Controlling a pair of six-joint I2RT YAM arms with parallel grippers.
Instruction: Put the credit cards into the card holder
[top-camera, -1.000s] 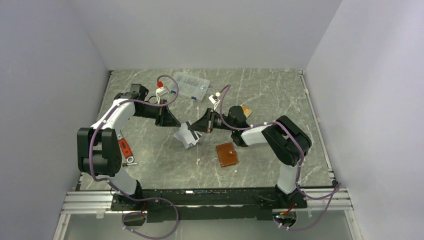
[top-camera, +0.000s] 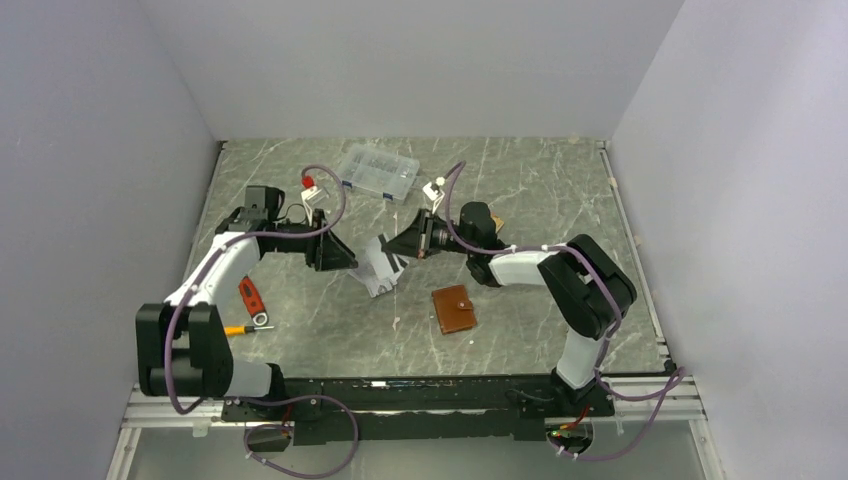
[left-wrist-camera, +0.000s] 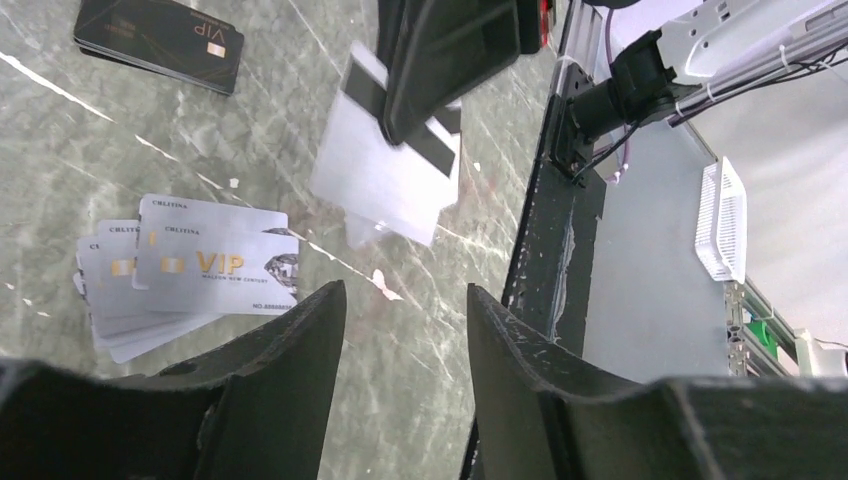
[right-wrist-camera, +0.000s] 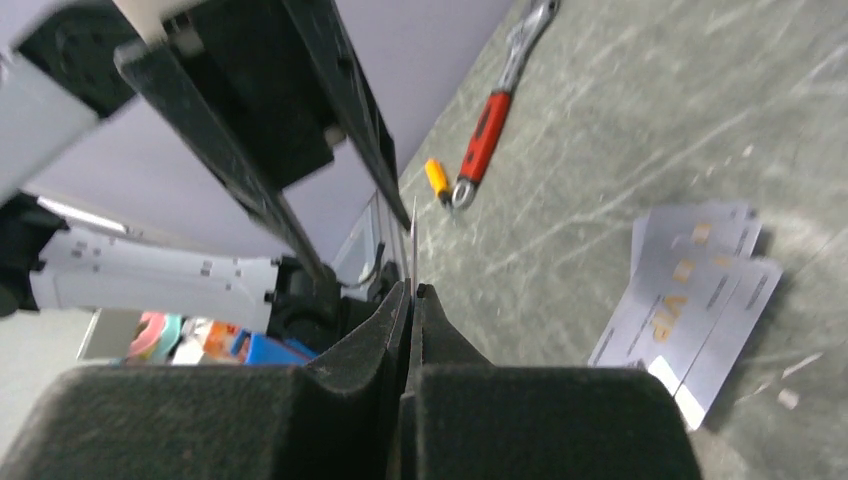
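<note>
My right gripper (top-camera: 420, 245) is shut on a white card with a dark stripe, held edge-on in the right wrist view. A fan of silver VIP cards (left-wrist-camera: 210, 265) lies on the table below, with dark VIP cards (left-wrist-camera: 160, 45) nearby in the left wrist view. My left gripper (top-camera: 335, 258) is just left of the cards, its fingers apart with nothing between them. A brown leather card holder (top-camera: 454, 310) lies on the table to the front right of the cards.
A clear plastic box (top-camera: 378, 172) stands at the back. A red wrench (top-camera: 252, 298) and yellow screwdriver (top-camera: 240, 330) lie at the left. The table's front edge runs below the work area.
My left gripper has moved toward the front, its arm swinging forward. My right gripper has shifted a little toward the back and to the right, with the card in it.
</note>
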